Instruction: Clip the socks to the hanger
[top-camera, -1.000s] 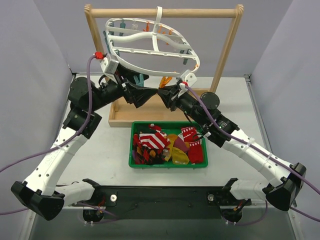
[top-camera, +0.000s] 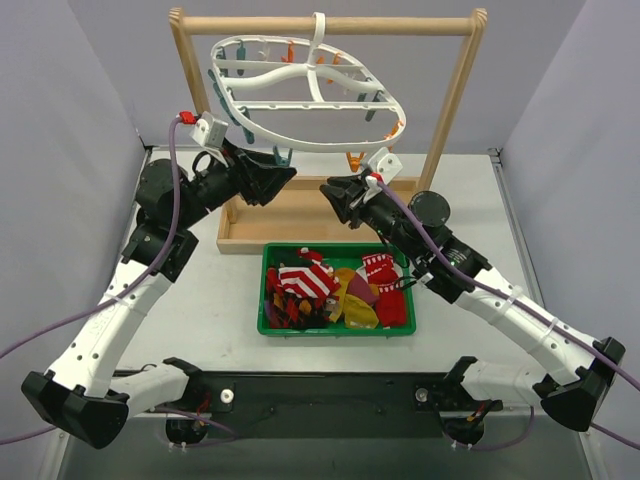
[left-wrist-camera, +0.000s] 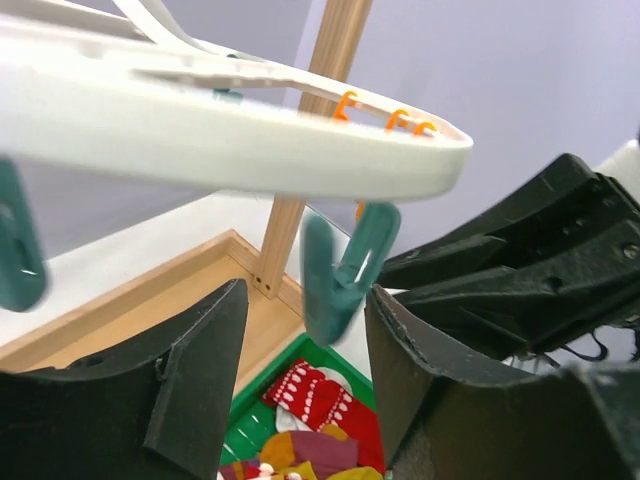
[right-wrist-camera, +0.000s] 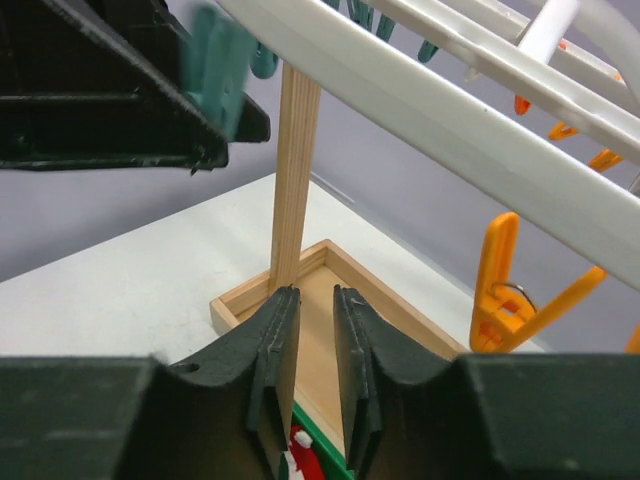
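A white oval hanger (top-camera: 310, 140) with teal and orange clips hangs from a wooden frame. My left gripper (top-camera: 275, 180) is part open just below the front teal clip (left-wrist-camera: 365, 240), which is blurred between its fingertips in the left wrist view. My right gripper (top-camera: 335, 200) is below and left of an orange clip (right-wrist-camera: 495, 300), its fingers a little apart with nothing seen between them. The socks (top-camera: 310, 285), striped, red, yellow and dark, lie in a green bin (top-camera: 340, 330).
A wooden tray (top-camera: 245, 243) sits behind the bin, between the frame's posts (top-camera: 450, 100). Grey walls (top-camera: 570, 180) flank the white table (top-camera: 200, 300). The two grippers are close together.
The hanger has swung right. Both grippers have shifted. The socks are unchanged.
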